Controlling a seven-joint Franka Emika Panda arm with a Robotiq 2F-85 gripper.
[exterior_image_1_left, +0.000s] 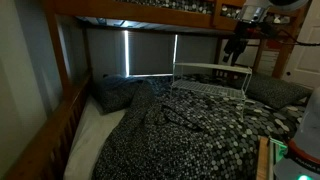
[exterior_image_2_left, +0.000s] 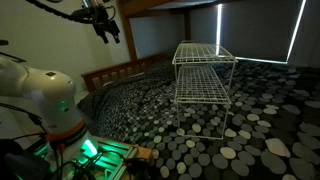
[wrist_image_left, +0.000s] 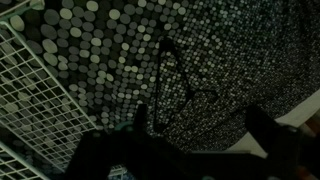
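Observation:
My gripper (exterior_image_2_left: 109, 40) hangs high above the bed, its fingers apart with nothing seen between them. In the wrist view, the gripper shows as dark finger shapes along the lower edge. A thin black object like a clothes hanger (wrist_image_left: 166, 46) lies on the dotted blanket (wrist_image_left: 110, 40), beyond the fingers and apart from them. A white wire rack with two shelves (exterior_image_2_left: 203, 73) stands upright on the bed; part of its grid also fills the left of the wrist view.
Bunk rails (exterior_image_1_left: 150, 14) run overhead, and a wooden side rail (exterior_image_1_left: 55, 135) borders the bed on the left. Dark pillows (exterior_image_1_left: 115, 92) lie at the far end. Much of the dotted blanket is clear around the rack.

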